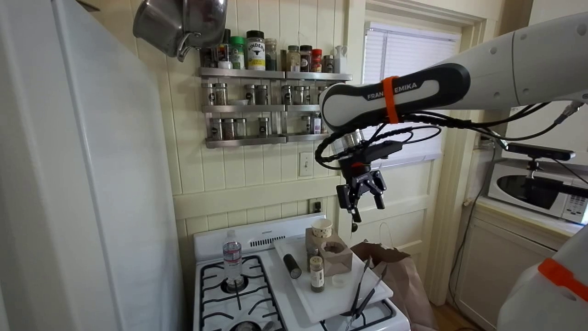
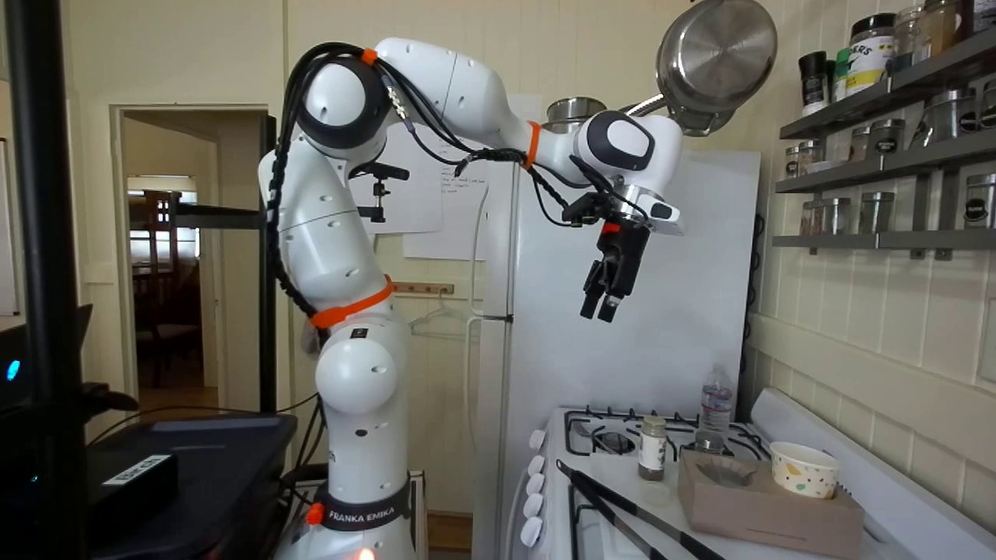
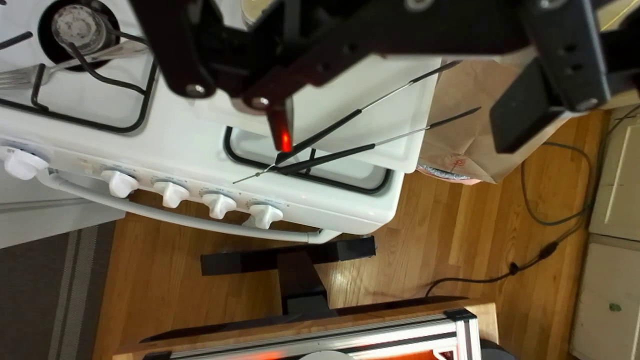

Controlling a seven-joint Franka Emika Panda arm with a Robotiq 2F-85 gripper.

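High above the stove, my gripper (image 1: 364,212) hangs open with its fingers spread and nothing between them. The exterior view 2 shows the same gripper (image 2: 600,313) side-on, well clear of everything below. On the white board (image 1: 312,309) over the stove stand a spice jar (image 1: 317,274) and a cardboard holder (image 1: 337,259), with a patterned paper cup (image 1: 322,228) on top of it. A dark cylinder (image 1: 292,265) lies at the board's left. Black-handled tongs (image 3: 336,157) rest across the board's front edge in the wrist view.
A clear bottle (image 1: 232,259) stands on the left burners. Beside the stove is a brown paper bag (image 1: 405,284). Spice shelves (image 1: 245,108) line the wall, and steel pots (image 1: 179,25) hang at upper left. A fork (image 3: 66,65) lies near a burner. Air around the gripper is free.
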